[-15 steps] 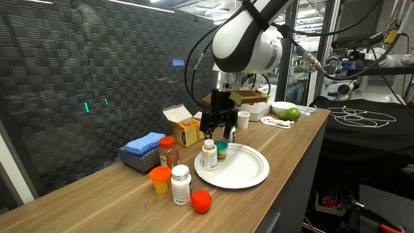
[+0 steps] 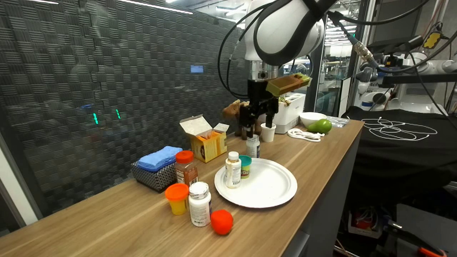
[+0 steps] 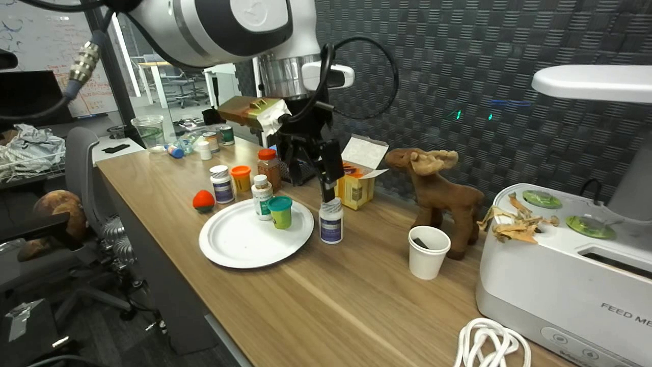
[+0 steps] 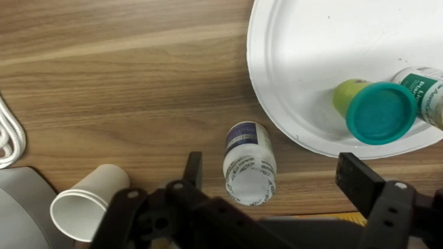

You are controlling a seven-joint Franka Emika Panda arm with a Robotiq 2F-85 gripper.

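My gripper stands open above the table, nothing held between its fingers. Below and between those fingers in the wrist view is a white bottle with a purple label (image 4: 249,164), upright on the wood just off the plate's rim. On the white plate (image 3: 235,247) stand a green tub with a teal lid (image 3: 281,213) and a white bottle with a green label (image 3: 261,197), close together. In exterior view 1, the gripper (image 2: 259,128) hangs over the purple-label bottle (image 2: 253,147), beyond the plate.
An orange-lidded tub (image 2: 177,199), a second white bottle (image 2: 200,205), a red ball (image 2: 221,222) and a spice jar (image 2: 186,169) cluster before the plate. An open yellow box (image 3: 356,189), toy moose (image 3: 443,189) and paper cup (image 3: 428,260) stand nearby. Bare wood lies along the front.
The arm has risen and moved away from the plate's bottle, toward the purple-label bottle. The green-label bottle stands on the plate, shifted very slightly.
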